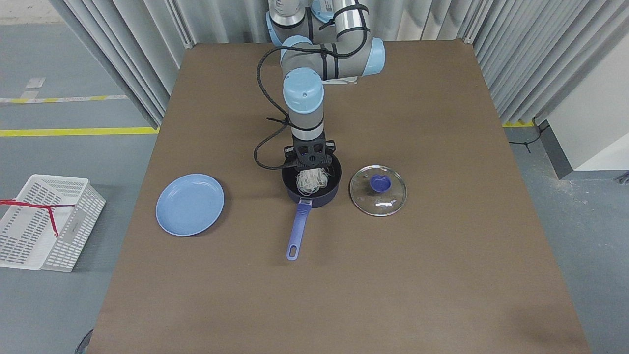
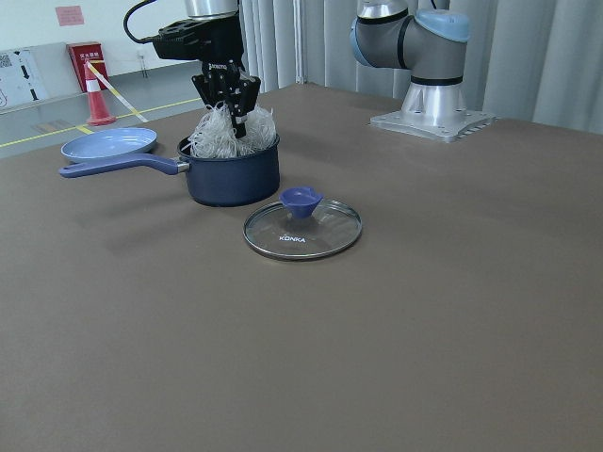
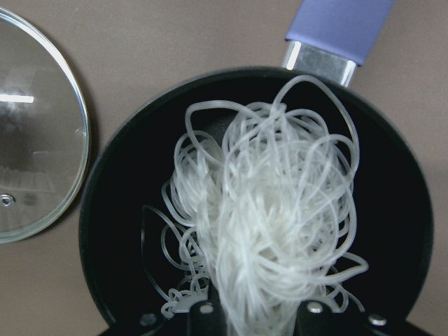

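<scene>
A dark blue saucepan [image 2: 230,185] with a lilac handle [image 1: 299,230] stands mid-table. A bundle of white noodles [image 1: 313,181] is in the pan, standing well above its rim in the left view and filling much of the wrist view [image 3: 269,203]. My gripper [image 2: 234,113] is down over the pan, its tips among the noodles. Whether its fingers are shut on them is hidden by the strands. The glass lid [image 1: 377,201] with a blue knob lies beside the pan, and a blue plate [image 1: 189,204] sits on the other side.
The brown table [image 1: 330,295] is clear in front and around the edges. A white plastic basket [image 1: 71,248] stands on the floor beside the table. The arm's base is at the back edge, near the curtains.
</scene>
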